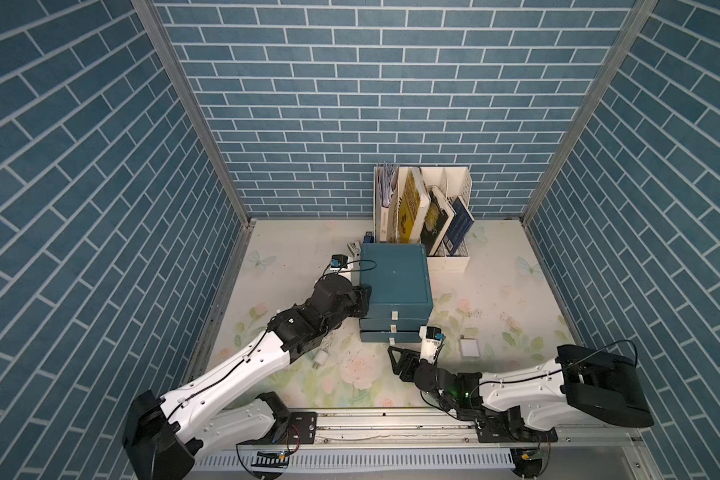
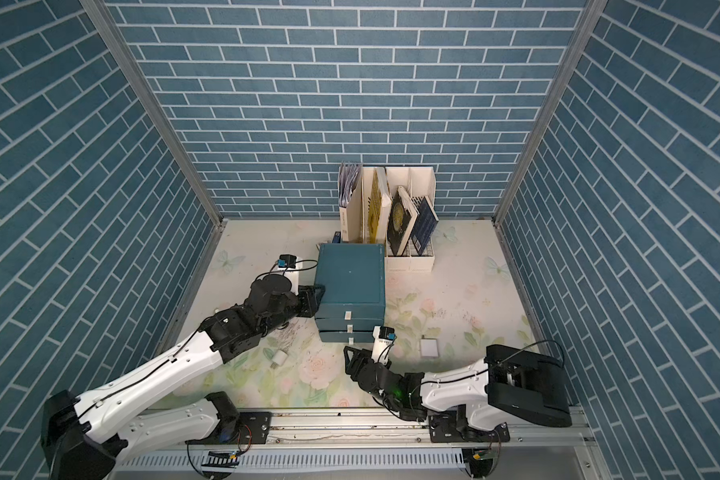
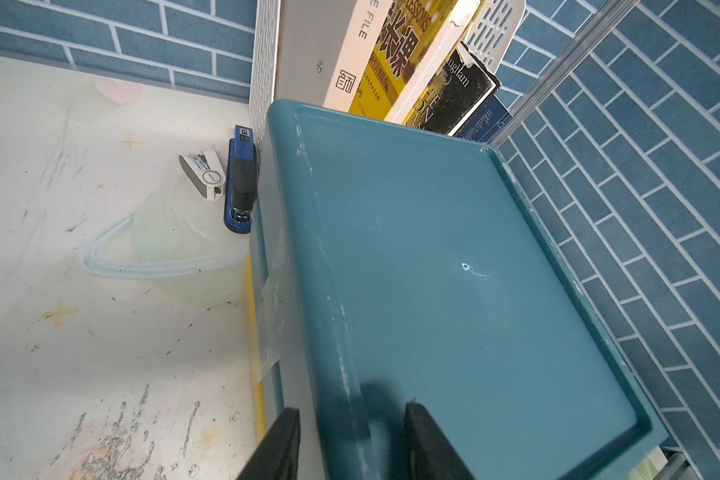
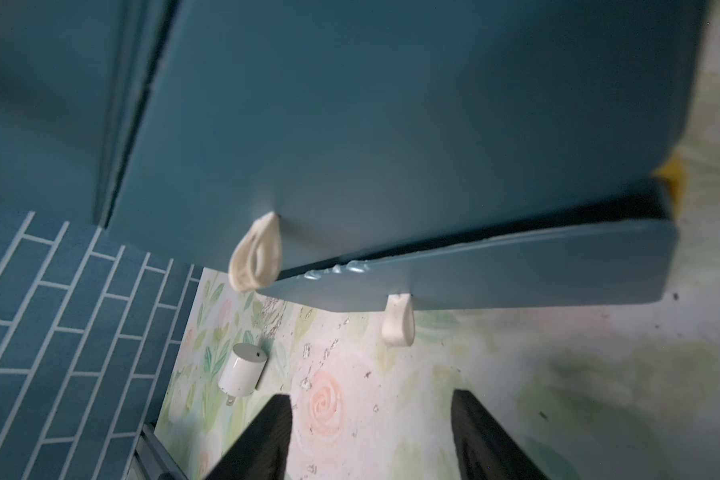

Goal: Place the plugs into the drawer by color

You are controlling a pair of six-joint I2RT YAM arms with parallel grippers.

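Note:
The teal drawer cabinet (image 1: 393, 276) stands mid-table, its stacked drawers facing the front with white pull tabs. In the right wrist view the lowest drawer (image 4: 528, 268) shows a dark gap along its top edge, above its white tab (image 4: 398, 320). My left gripper straddles the cabinet's upper left edge, a finger on each side, shut on it. My right gripper is open in front of that lowest drawer, apart from the tab, with nothing between its fingers. A white plug (image 4: 242, 370) lies on the table left of the cabinet's front.
A white square item (image 1: 469, 347) lies right of the cabinet. Behind stands a white file rack (image 1: 449, 264) with books. A blue stapler (image 3: 240, 180) and a small white one (image 3: 204, 173) lie at the cabinet's back left. Table room is free at far right.

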